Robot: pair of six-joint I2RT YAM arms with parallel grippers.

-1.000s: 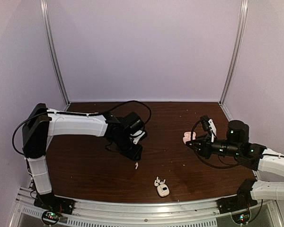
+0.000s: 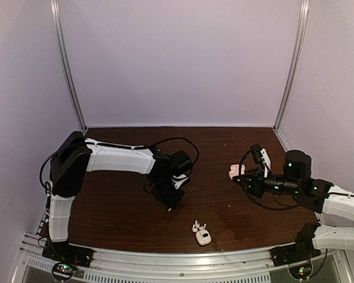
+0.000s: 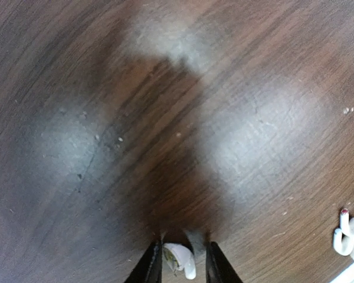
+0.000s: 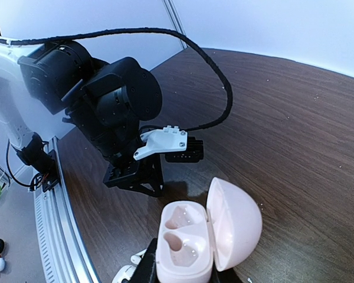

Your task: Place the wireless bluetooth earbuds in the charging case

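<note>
The pink charging case (image 4: 184,244) stands with its lid (image 4: 235,224) hinged up, and two empty hollows face the right wrist view. My right gripper is shut on its lower part and holds it off the table. In the left wrist view a pale earbud (image 3: 180,262) lies on the wood. The parted fingers (image 3: 152,262) of my left gripper stand on either side of it, with a gap visible on the right. From the top view only a small pale tip of that earbud (image 2: 170,209) shows beneath the arm.
A second white case (image 2: 203,237) with a pair of white earbuds (image 2: 196,226) beside it lies near the table's front edge. Bare brown table (image 2: 212,188) separates the two arms. A black cable (image 4: 165,30) loops over the left arm.
My left gripper has moved right and toward the front edge, down over the earbud, which it now mostly hides from above. The right arm and its case have stayed still.
</note>
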